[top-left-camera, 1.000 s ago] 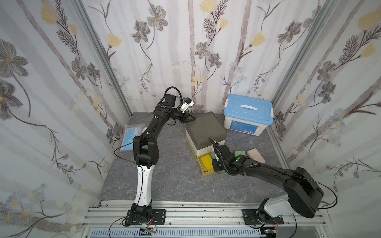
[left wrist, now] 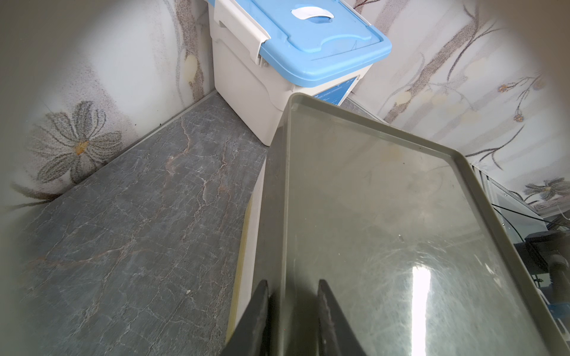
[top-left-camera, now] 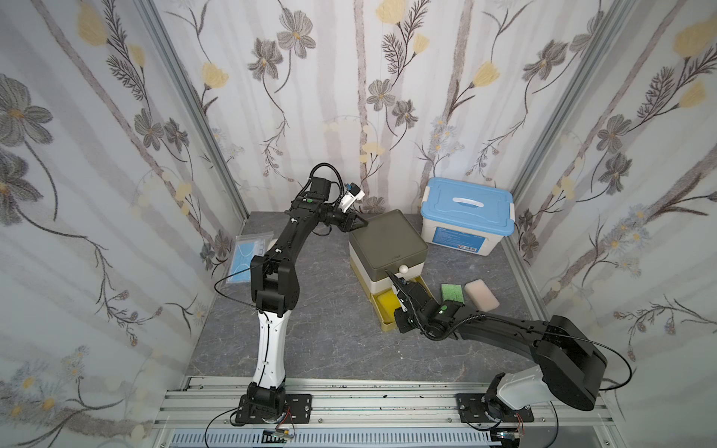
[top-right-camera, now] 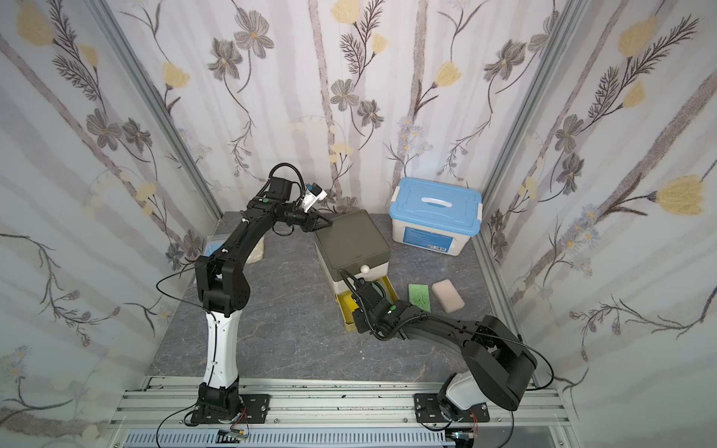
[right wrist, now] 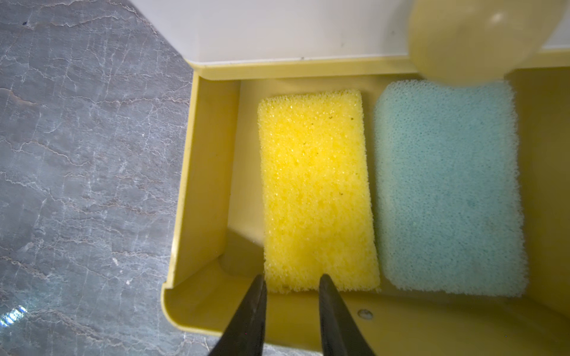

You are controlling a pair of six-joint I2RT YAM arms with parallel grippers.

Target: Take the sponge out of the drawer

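Observation:
The drawer (right wrist: pixel 206 178) is pulled out from under a box with a dark lid (top-left-camera: pixel 388 242). Flat inside it lie a yellow sponge (right wrist: pixel 314 190) and, to its right, a pale blue-green sponge (right wrist: pixel 448 190). My right gripper hovers over the drawer's front end with its fingers (right wrist: pixel 252 311) apart, in line with the yellow sponge's near edge. Nothing is seen between them. At the box's back left, my left gripper is shut on the lid's rim, one finger on either side. From above, the right arm hides part of the drawer.
A green sponge (top-left-camera: pixel 452 292) and a pale pink sponge (top-left-camera: pixel 481 295) lie on the table right of the drawer. A blue-lidded bin (top-left-camera: pixel 468 209) stands behind them. The box's round white knob (top-left-camera: pixel 403 269) sticks out above the drawer, near the right gripper. Table just left of the drawer is clear; farther left, beyond the left arm, lies something flat and blue.
My right gripper has shifted left and slightly towards the front, now covering more of the yellow sponge from above. The left arm and the box have stayed still.

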